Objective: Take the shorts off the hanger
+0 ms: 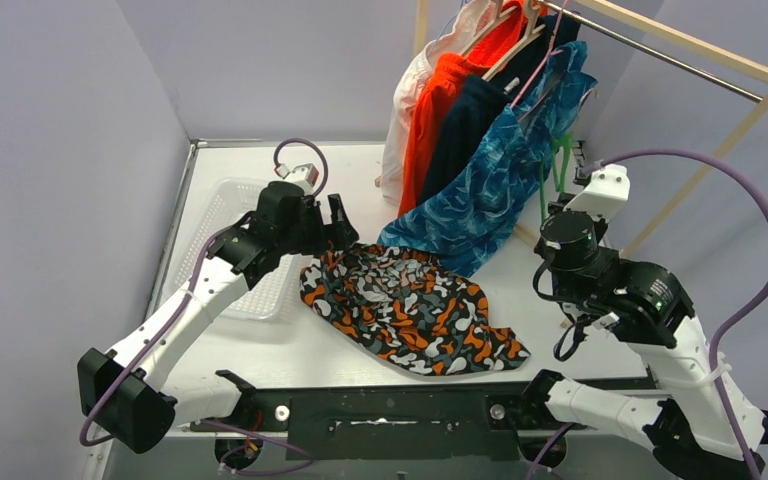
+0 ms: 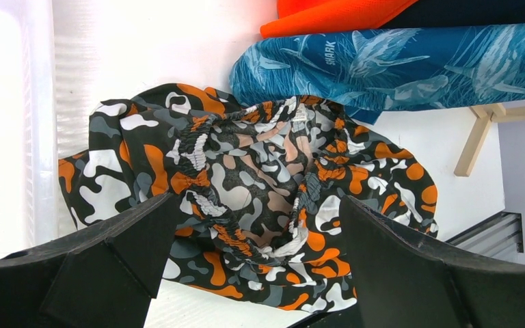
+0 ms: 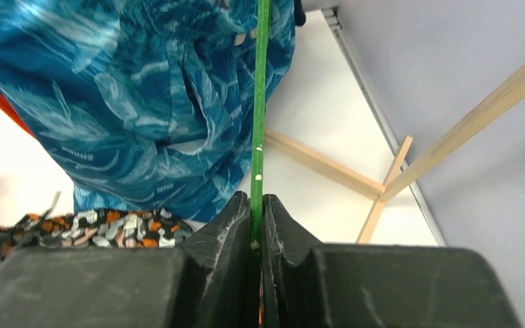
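Note:
The black, orange, white and grey patterned shorts [image 1: 405, 310] lie spread on the white table, waistband toward the back left. In the left wrist view the shorts [image 2: 253, 178] show below my left gripper, whose fingers stand apart with no cloth visibly pinched between them. My right gripper is shut on a thin green hanger [image 3: 259, 130], which runs upward from its fingertips. From the top, that hanger [image 1: 563, 165] is partly behind the blue garment, and no shorts show on it.
A white basket [image 1: 210, 230] stands left of the shorts. On the rack's rail [image 1: 680, 65] hang several garments; the blue patterned one [image 1: 500, 190] reaches down to the shorts' back edge. A wooden rack leg [image 3: 478, 119] rises on the right.

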